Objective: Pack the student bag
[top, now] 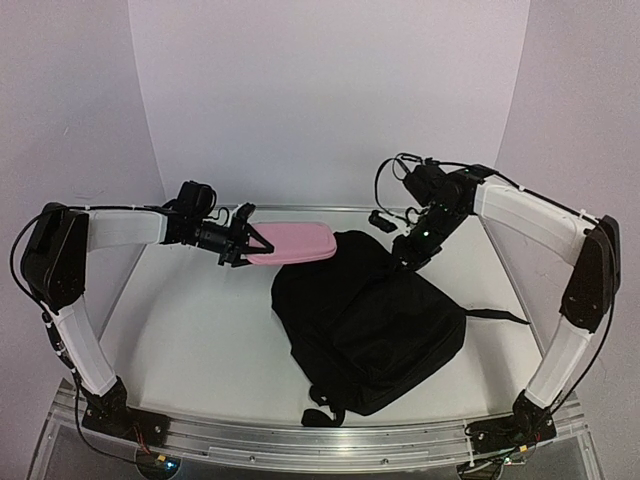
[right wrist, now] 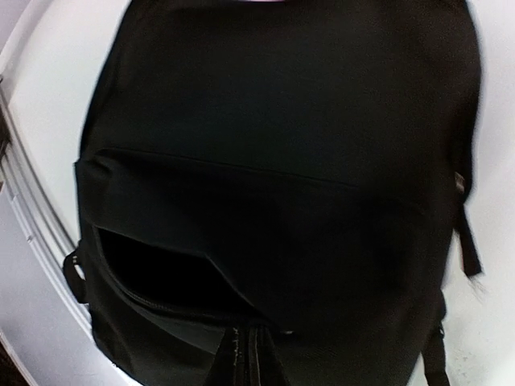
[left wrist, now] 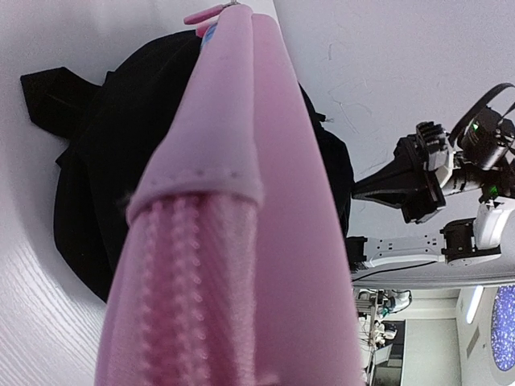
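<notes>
A pink zippered case (top: 300,240) is held by its left end above the table, in my left gripper (top: 260,247). In the left wrist view the case (left wrist: 298,241) fills the middle, zipper toward me, and hides the fingers. The black bag (top: 370,340) lies on the table, the case's right end over its upper left edge. My right gripper (top: 402,264) is at the bag's upper right side. Its fingers are together at the bottom of the right wrist view, just below a gaping pocket opening (right wrist: 169,273); whether they pinch fabric cannot be told.
The table (top: 200,340) is bare left of the bag. One black strap (top: 495,316) stretches to the right, and another strap (top: 322,415) hangs at the front edge by the metal rail (top: 250,440). Walls enclose the back and sides.
</notes>
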